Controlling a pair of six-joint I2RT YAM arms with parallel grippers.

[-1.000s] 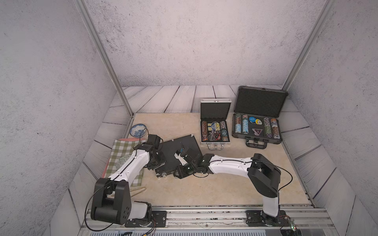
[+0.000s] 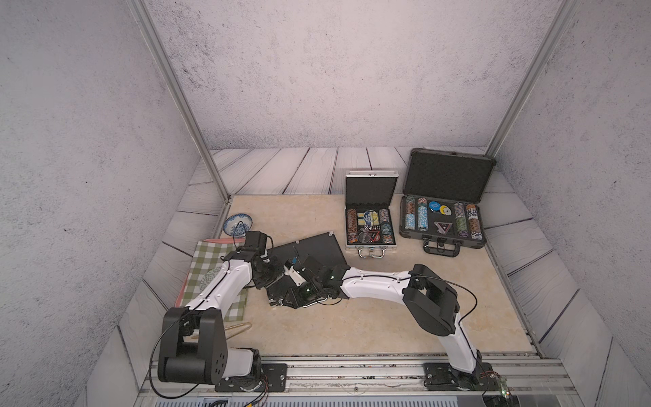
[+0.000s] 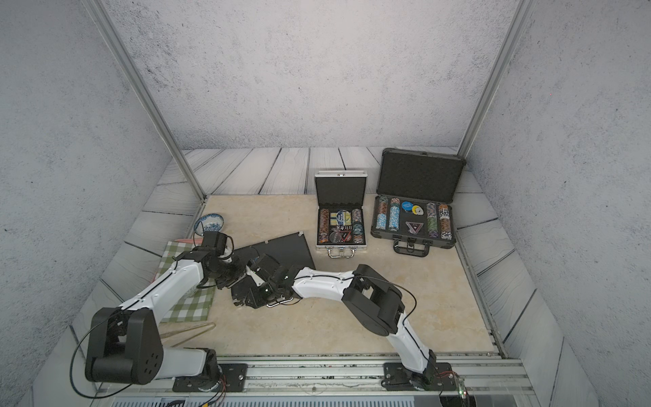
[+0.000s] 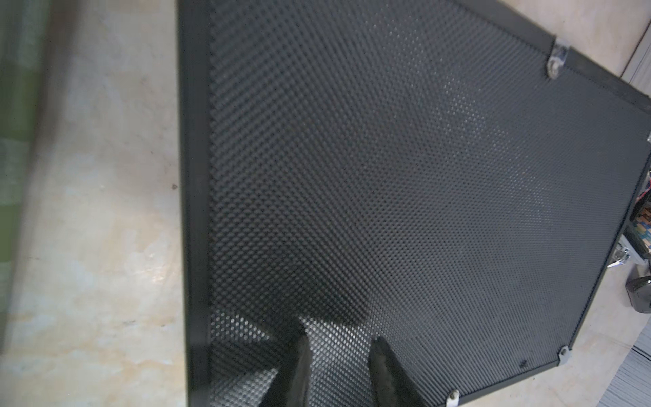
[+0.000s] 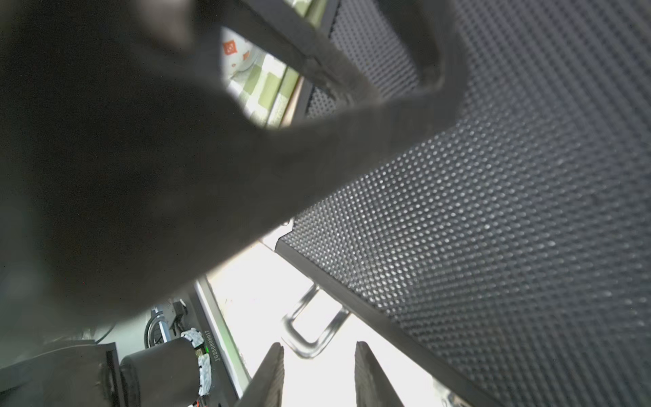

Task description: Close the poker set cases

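The large black textured case (image 4: 407,190) lies with its lid down at the left middle of the table. My left gripper hangs over its left part, fingers apart and empty. Near the case's front edge, my right gripper has its fingers parted with nothing between them; the metal handle (image 5: 308,339) shows just beyond them. A metal latch (image 5: 278,234) sits on that front edge, close to a corner. The small silver case (image 2: 369,234) and the larger black case (image 2: 440,220) both stand with lids raised, chips showing.
A green checked cloth (image 2: 234,312) lies left of the closed case, with a blue-and-white bowl (image 2: 237,224) behind it. The two arms sit very close together over the case. Bare table (image 2: 400,322) lies at the front right.
My right gripper has moved left along the front of the closed case, close to my left gripper. The left gripper has shifted slightly left. The open cases stay where they were.
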